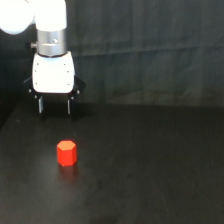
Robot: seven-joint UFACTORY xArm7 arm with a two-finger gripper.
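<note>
A small red hexagonal block stands upright by itself on the black table, left of the middle. Above and behind it hangs my gripper, its two thin fingers pointing down. They are spread wide, and nothing shows between them. A clear gap lies between the fingertips and the block.
Bare black tabletop stretches to the right and in front of the block. A dark curtain hangs along the back edge of the table. No other objects are on the table.
</note>
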